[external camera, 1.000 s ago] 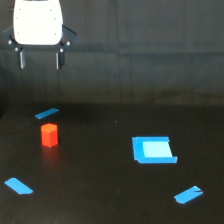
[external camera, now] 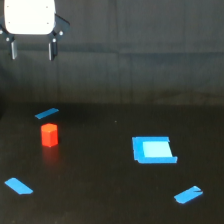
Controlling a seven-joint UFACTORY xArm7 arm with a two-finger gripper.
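Observation:
A small red-orange block (external camera: pixel 49 135) stands upright on the dark table, left of the middle. High above it and slightly to its left hangs my gripper (external camera: pixel 33 51), its two thin fingers spread wide apart with nothing between them. The white gripper body is partly cut off by the upper edge of the view. To the right on the table lies a white square (external camera: pixel 156 149) bordered with blue tape.
Blue tape strips mark the table: one at the back left (external camera: pixel 47 113), one at the front left (external camera: pixel 18 186), one at the front right (external camera: pixel 188 195). The surface between block and taped square is bare. A dark curtain (external camera: pixel 140 55) hangs behind.
My gripper has shifted a little left and up in the view, its fingers still apart. The block and the taped square have not moved.

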